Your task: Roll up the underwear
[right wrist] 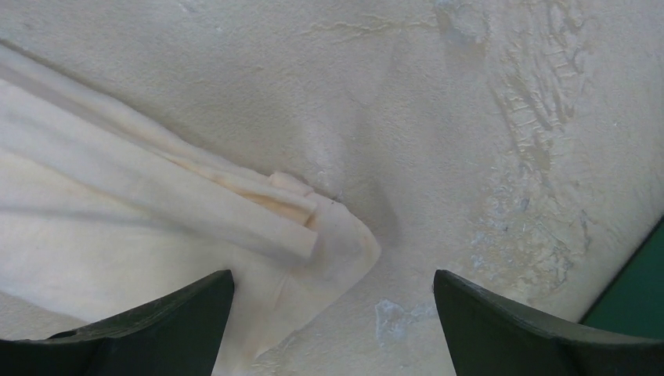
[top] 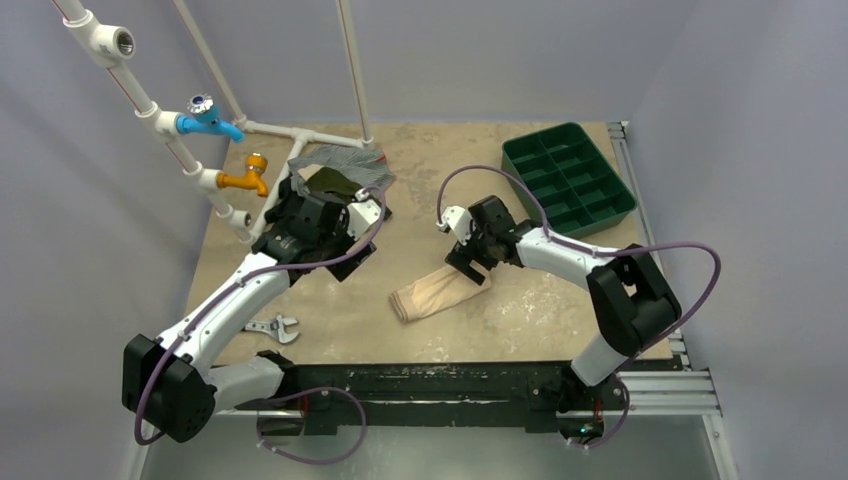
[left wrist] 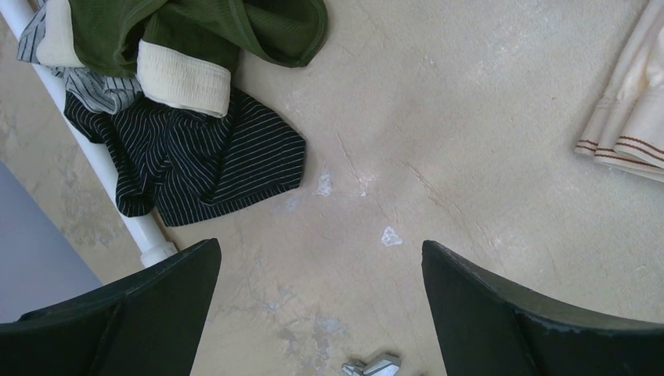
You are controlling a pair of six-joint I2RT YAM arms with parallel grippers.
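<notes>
The cream underwear (top: 437, 294) lies folded into a flat, long strip at the front middle of the table. Its left end, the underwear's band (left wrist: 626, 147), shows dark red stripes in the left wrist view. On the right end of the strip my right gripper (top: 466, 268), open, presses a finger; in its wrist view the cloth's corner (right wrist: 337, 243) lies between and below the spread fingers, with nothing gripped. My left gripper (top: 350, 260) is open and empty, up and to the left of the cloth, above bare table.
Dark striped and green garments (left wrist: 227, 157) are heaped by the white pipe (left wrist: 129, 219) at the back left. An adjustable wrench (top: 273, 327) lies front left. A green divided box (top: 512, 152) stands back right. Bare table surrounds the underwear.
</notes>
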